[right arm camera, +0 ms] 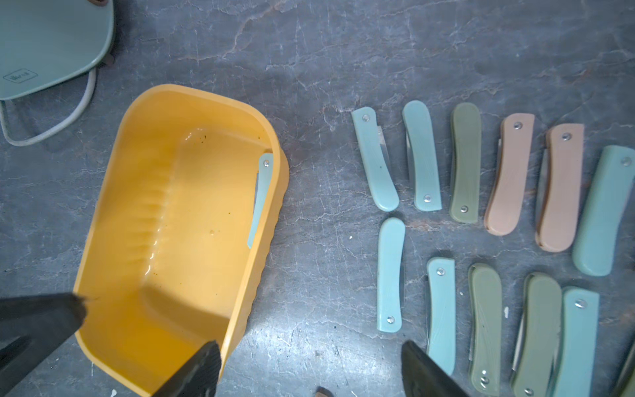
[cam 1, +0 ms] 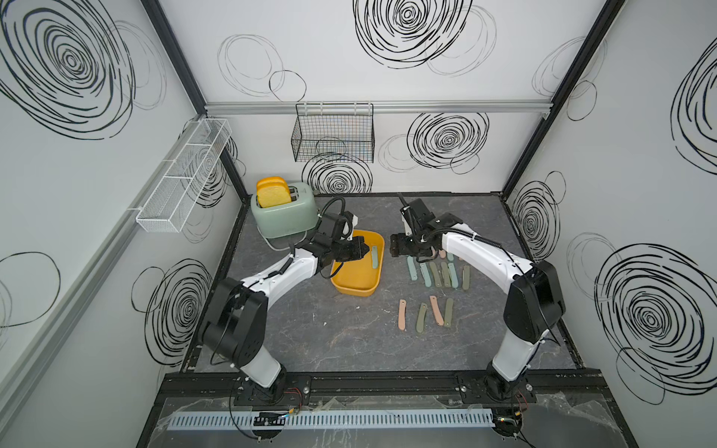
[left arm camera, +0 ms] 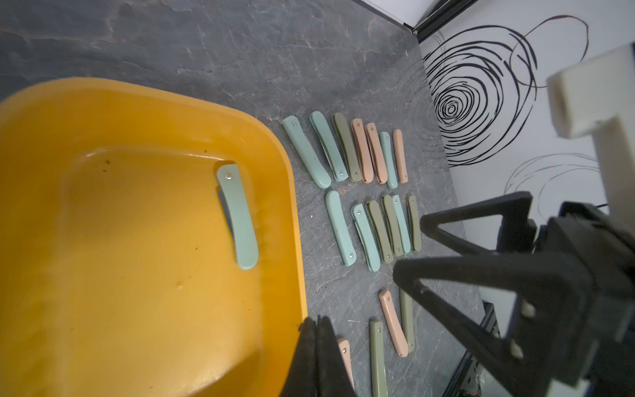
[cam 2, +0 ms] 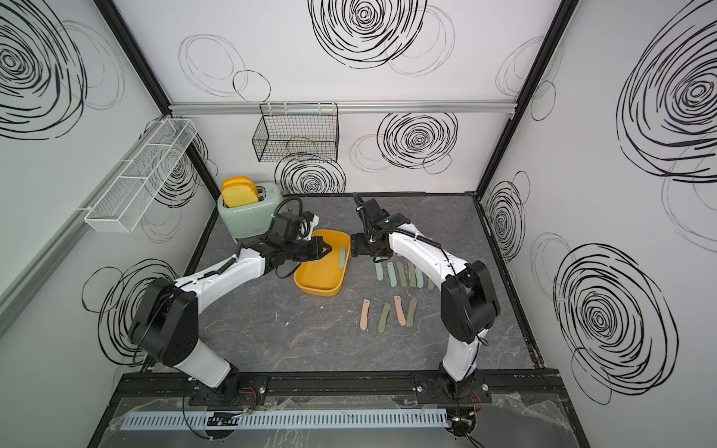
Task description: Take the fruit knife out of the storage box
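Note:
A folded teal fruit knife lies in the orange storage box, close to its right wall. Above the box is my left gripper; its fingers are pressed together in the left wrist view, with nothing showing between them. Just right of the box, my right gripper hangs over the table; its fingertips are wide apart with nothing between them. Several other folded knives, teal, green and pink, lie in rows on the table, among them a teal knife near the box.
A green toaster with yellow bread slices stands at the back left, its white cord trailing on the table. A black wire basket hangs on the back wall. The front left of the table is clear.

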